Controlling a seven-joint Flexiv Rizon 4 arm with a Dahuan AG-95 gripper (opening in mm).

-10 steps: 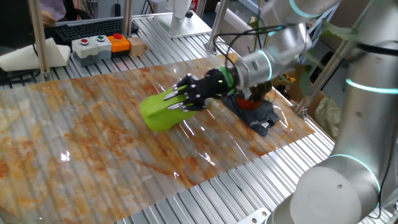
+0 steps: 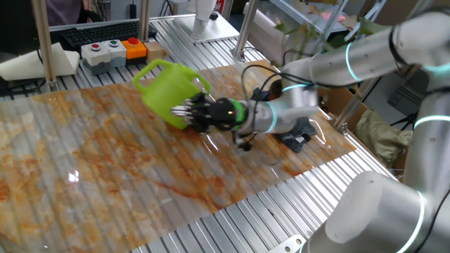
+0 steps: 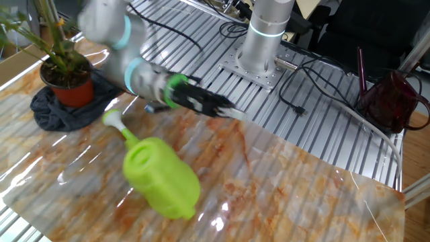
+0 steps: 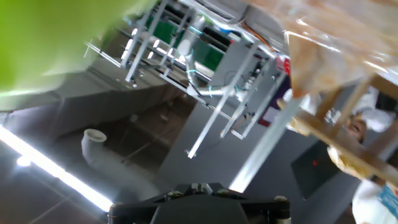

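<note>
The bright green watering can (image 2: 169,91) is tilted over the marbled sheet, a loop handle at its upper left. My gripper (image 2: 181,111) overlaps its lower right side in exterior view 1. From the other side, the can (image 3: 161,178) shows apart from my gripper (image 3: 235,113), its pale-tipped spout reaching to the upper left. Gripper and can do not touch. Part of the can (image 4: 50,37) fills the upper left of the wrist view, blurred and close. The fingers' spacing cannot be made out.
A potted plant (image 3: 70,84) stands on a dark cloth (image 3: 50,111) near the arm. Control boxes (image 2: 105,53) and a keyboard line the back edge. A dark red watering can (image 3: 393,101) sits at the far right. The marbled sheet's (image 2: 77,176) left part is clear.
The green can has changed its tilt, and its handle now shows at the upper left. My gripper has moved left and slightly down, and the arm has swung with it.
</note>
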